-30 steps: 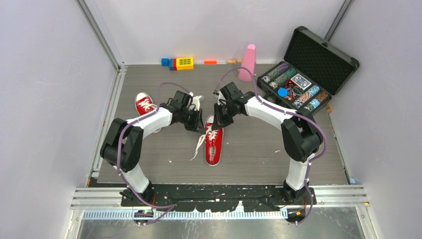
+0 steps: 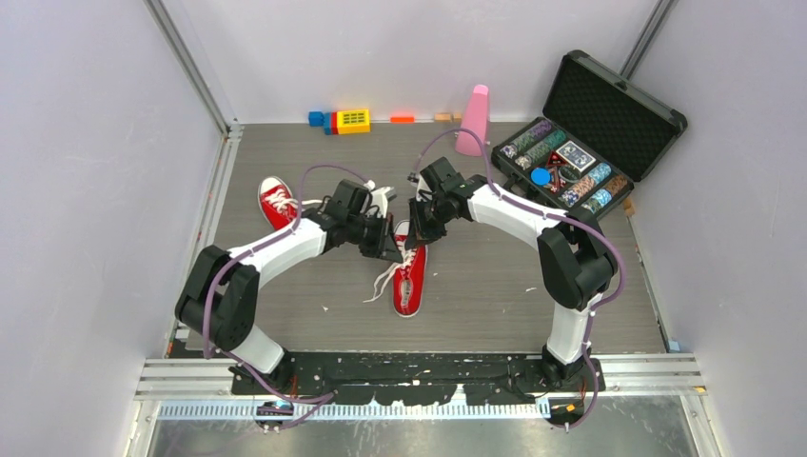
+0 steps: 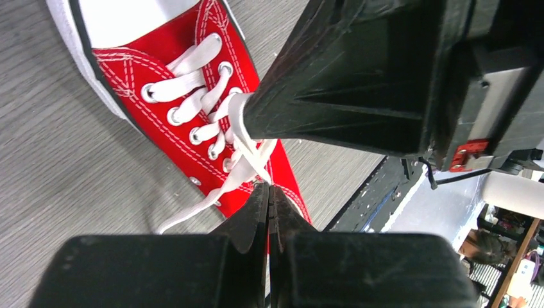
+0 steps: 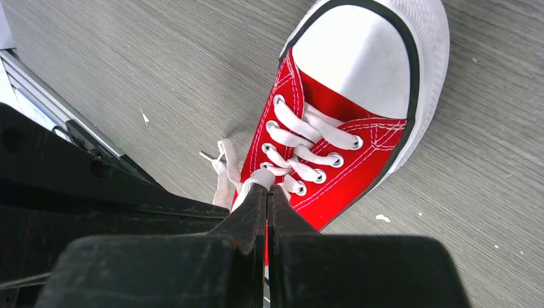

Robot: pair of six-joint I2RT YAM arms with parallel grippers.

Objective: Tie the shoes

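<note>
One red shoe (image 2: 409, 286) with white laces stands on the table, its toe pointing to the back. My left gripper is shut over the lacing, with a strand of white lace (image 3: 259, 168) at its tips. My right gripper is also shut, close beside it above the shoe's upper eyelets. In the left wrist view the lace bends round the right gripper's fingertips (image 3: 260, 119) and crosses itself just below them. Whether the right fingers also pinch lace is unclear. A loose lace end (image 2: 379, 286) trails to the shoe's left. The second red shoe (image 2: 275, 202) lies behind my left arm.
An open case of chips (image 2: 571, 167) stands at the back right. A pink cone (image 2: 473, 119) and toy blocks (image 2: 352, 121) line the back edge. The table is clear right of the shoe. Both grippers sit very close together.
My left gripper moved slightly right over the shoe, close to the right gripper. The trailing lace shifted with it. My right arm has stayed in place.
</note>
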